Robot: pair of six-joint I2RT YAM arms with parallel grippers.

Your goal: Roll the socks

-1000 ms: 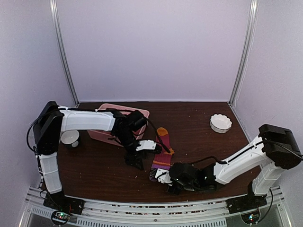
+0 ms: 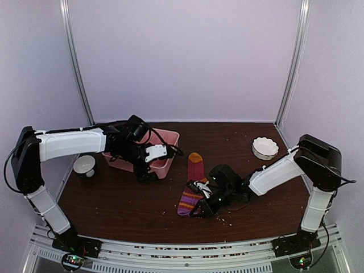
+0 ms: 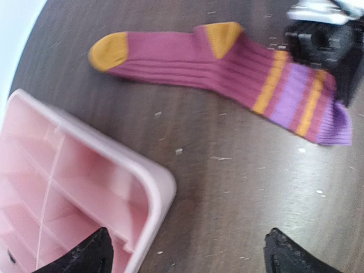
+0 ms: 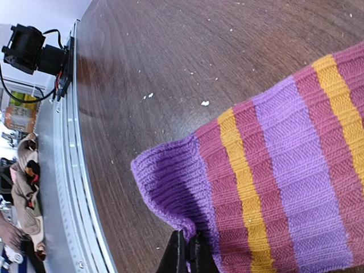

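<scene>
A maroon, purple and orange striped sock lies stretched on the table, its orange toe pointing to the back and its purple cuff to the front. In the right wrist view, the tips of my right gripper are together at the edge of the purple cuff, with the cuff's rim running down to them. The cuff opening gapes a little there. My left gripper is open, nothing between its fingers, beside the pink bin's corner and apart from the sock. Only one layered sock outline shows; whether two are stacked cannot be told.
A pink bin stands at the back left, partly under my left arm. A white cup is at the left edge and a white fluted bowl at the back right. Bare table lies in front of the bin.
The left arm has moved left, away from the sock and towards the bin. The right gripper has shifted a little, staying by the sock's cuff end.
</scene>
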